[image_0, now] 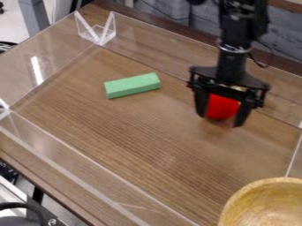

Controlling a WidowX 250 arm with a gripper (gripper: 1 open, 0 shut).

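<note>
My gripper (222, 100) is low over the right side of the wooden table, its fingers open around a red ball (221, 106), which is partly hidden behind them. A green block (131, 86) lies flat to the left, apart from the gripper.
A small clear plastic V-shaped holder (97, 26) stands at the back left. A yellow bowl (260, 208) sits at the front right corner. The middle and front left of the table (118, 150) are clear.
</note>
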